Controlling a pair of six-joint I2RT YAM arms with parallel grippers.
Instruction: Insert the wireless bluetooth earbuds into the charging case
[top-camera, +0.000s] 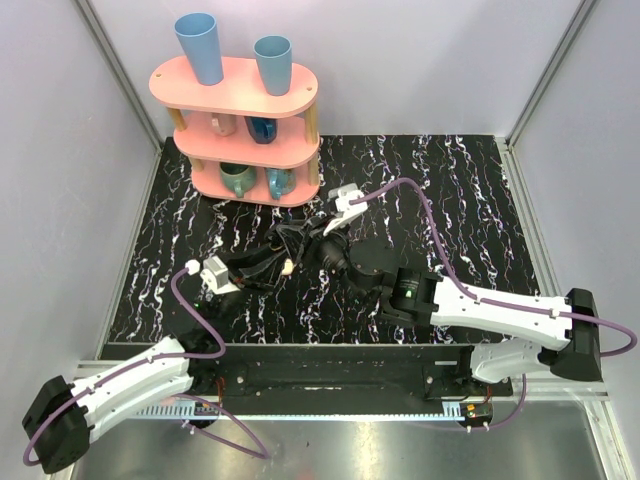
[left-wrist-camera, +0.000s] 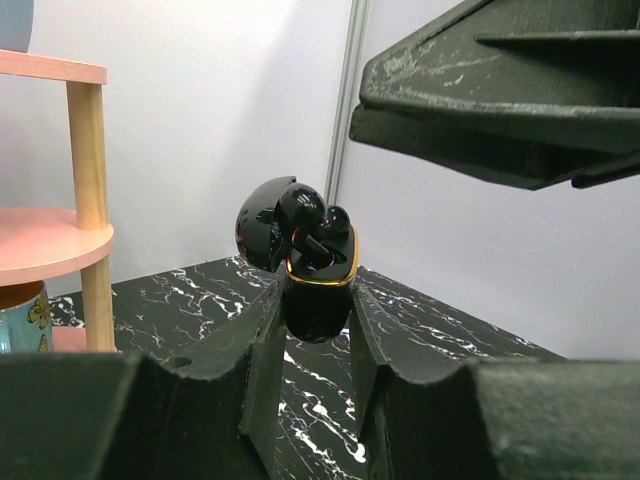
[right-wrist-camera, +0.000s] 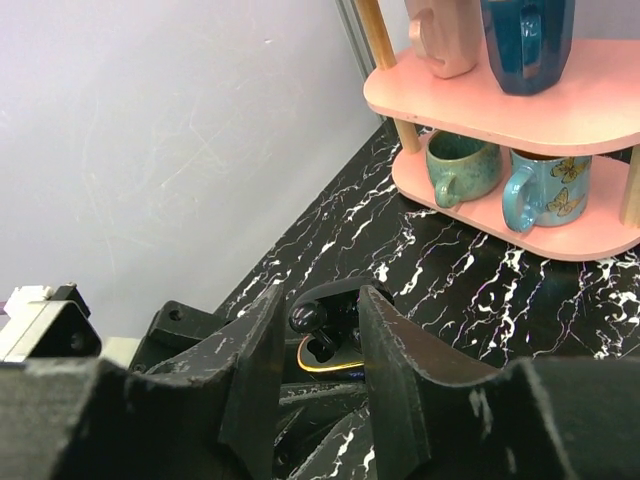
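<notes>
The glossy black charging case (left-wrist-camera: 318, 300), with a gold rim and raised lid (left-wrist-camera: 258, 225), is held upright in my left gripper, which is shut on it. An earbud (left-wrist-camera: 298, 210) shows at the case's mouth; whether it is seated, I cannot tell. In the right wrist view the case (right-wrist-camera: 335, 365) and a round black earbud tip (right-wrist-camera: 308, 318) appear behind the fingers of my right gripper. That gripper looks shut, but what lies between its fingertips is hidden. In the top view both grippers meet over the middle-left of the table.
A pink three-tier shelf (top-camera: 235, 80) with cups and mugs stands at the back left. The marble-patterned table (top-camera: 450, 200) is otherwise clear at the right and back. Walls bound both sides.
</notes>
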